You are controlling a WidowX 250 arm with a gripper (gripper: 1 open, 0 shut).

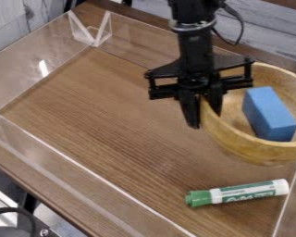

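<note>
My black gripper (196, 93) is shut on the rim of a yellow bowl (243, 146) at the right of the camera view. A blue block (269, 116) sits inside the bowl. A green and white tube (237, 193) lies on the wooden surface below the bowl.
The wooden tray floor (89, 120) is bare on the left and in the middle. Clear plastic walls edge it at the left and back. A black cable runs at the bottom left corner.
</note>
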